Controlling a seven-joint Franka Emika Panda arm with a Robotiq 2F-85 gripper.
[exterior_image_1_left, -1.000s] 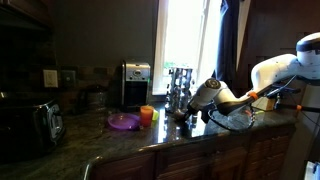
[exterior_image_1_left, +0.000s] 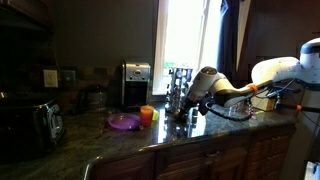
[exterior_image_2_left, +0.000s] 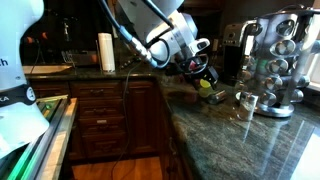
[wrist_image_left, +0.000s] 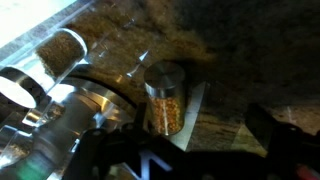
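Note:
In the wrist view, a small spice jar (wrist_image_left: 165, 98) with a silver metal lid and orange-brown contents appears between the open fingers, nearer the left one. My gripper is open, and nothing is clamped in it. Whether a finger touches the jar cannot be told. Seen from outside, the gripper (exterior_image_2_left: 198, 76) hangs low over the counter, close to a yellow-green cup (exterior_image_2_left: 205, 84); the small jar is hard to make out there.
A second jar (wrist_image_left: 62, 50) with brown contents lies left of the first, beside shiny metal parts (wrist_image_left: 90, 108). The tall spice rack (exterior_image_2_left: 272, 65) stands near the window. An orange cup (exterior_image_1_left: 147, 115) and purple plate (exterior_image_1_left: 124, 122) sit farther along. The front counter (exterior_image_2_left: 225, 140) is clear.
The arm has shifted slightly left and upward in the first exterior view. The cups, plate and appliances there stay where they were.

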